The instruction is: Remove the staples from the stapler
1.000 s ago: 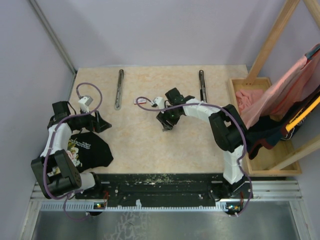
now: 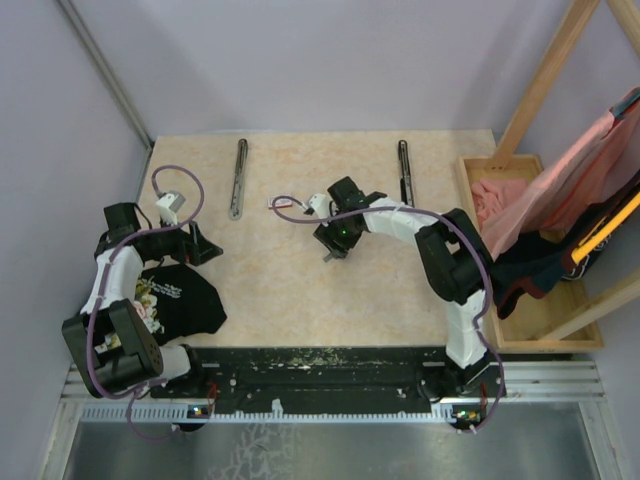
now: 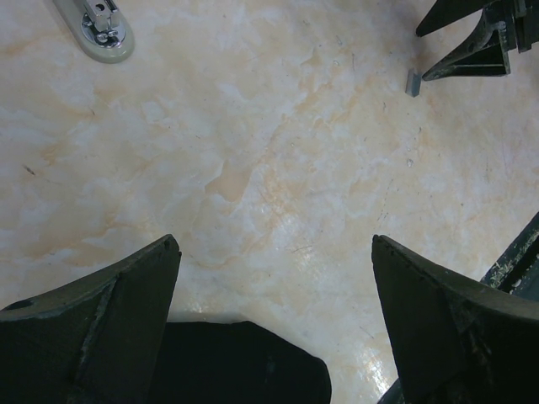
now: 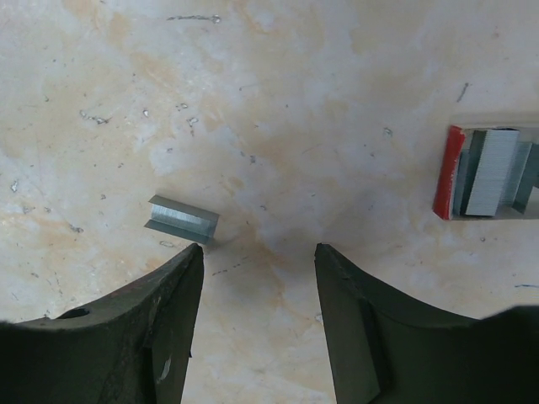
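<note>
A short silver strip of staples (image 4: pixel 183 220) lies on the table, just past the tip of one finger (image 4: pixel 181 282) in the right wrist view. It is beside that finger, not in the gap of my right gripper, which is open and empty. In the left wrist view the strip (image 3: pixel 413 82) shows near the right gripper's tips. A long stapler (image 2: pixel 238 180) lies left of centre at the back; its grey end (image 3: pixel 107 40) enters the left wrist view. Over the table's left side, my left gripper stands open with nothing in it.
A small red-ended box with staples (image 4: pixel 493 172) lies near the right gripper. At the back right is another long dark tool (image 2: pixel 404 172). Black cloth (image 2: pixel 185 300) covers the front left; a wooden crate (image 2: pixel 540 346) with clothes stands right. The front middle table is bare.
My right gripper has shifted very slightly to the right, and a little more of the staple strip shows beside it. The left arm looks still.
</note>
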